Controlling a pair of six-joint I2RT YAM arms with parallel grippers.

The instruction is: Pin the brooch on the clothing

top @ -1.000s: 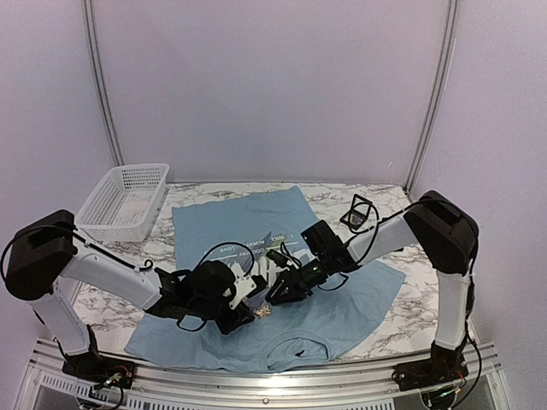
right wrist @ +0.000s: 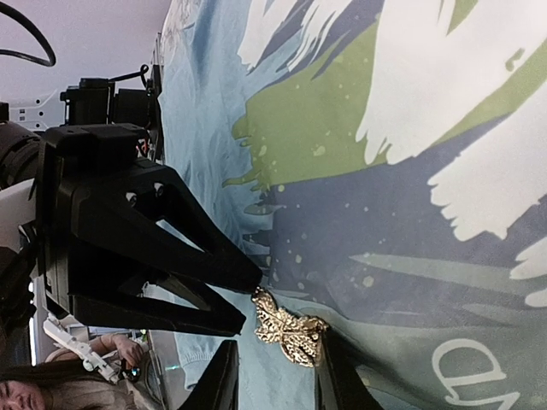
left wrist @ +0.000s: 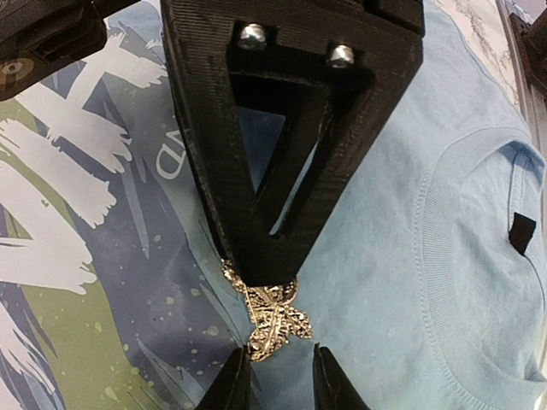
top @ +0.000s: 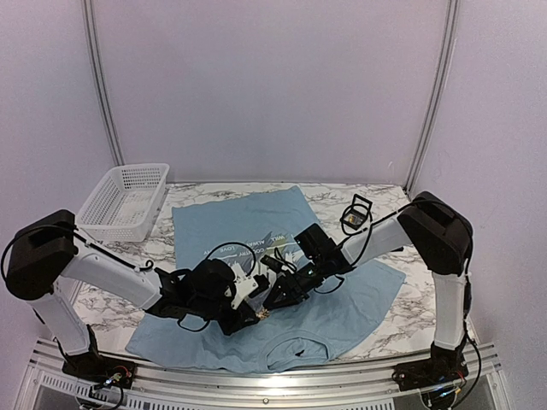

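Note:
The light blue T-shirt (top: 359,316) lies spread with its printed design under both grippers. A gold butterfly-shaped brooch (left wrist: 275,329) (right wrist: 286,333) sits on the cloth at the print's edge, between the two grippers. My left gripper (top: 252,315) is just beside the brooch, its fingertips apart at the bottom of the left wrist view. My right gripper (top: 275,303) reaches in from the right; in the left wrist view its large black fingers cover one end of the brooch. In the right wrist view the brooch touches a fingertip; the exact grip is partly hidden.
A white plastic basket (top: 120,209) stands at the back left. A small dark object with a black loop (top: 355,216) lies at the back right on the marble table (top: 393,342). The shirt and both arms fill the centre.
My right arm has shifted slightly down and left toward the brooch over the last second. The left arm shows little visible change.

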